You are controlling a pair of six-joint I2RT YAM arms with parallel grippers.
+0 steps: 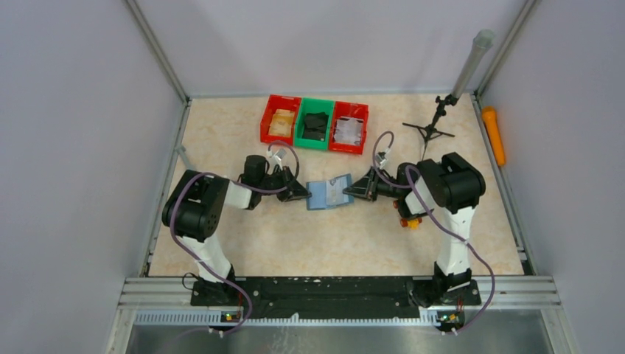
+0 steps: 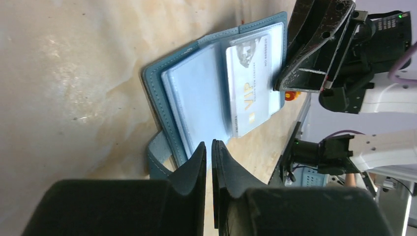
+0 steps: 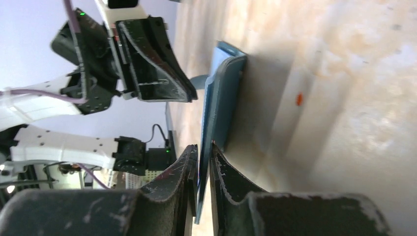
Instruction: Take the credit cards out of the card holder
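A blue-grey card holder (image 1: 318, 195) lies open between the grippers, a white card (image 2: 251, 86) marked VIP on its pale inner face, seen in the left wrist view. My left gripper (image 1: 308, 195) is shut at the holder's left end, with nothing visible between its fingertips. My right gripper (image 1: 349, 192) is at the right end; in the right wrist view the holder's upright edge (image 3: 211, 113) runs between its fingers, which look slightly apart. Whether they press on it is unclear.
Red and green bins (image 1: 346, 146) stand at the back. A tripod (image 1: 435, 125) and orange cylinder (image 1: 492, 136) are at the right, a toy (image 1: 413, 223) under the right arm. The table front is clear.
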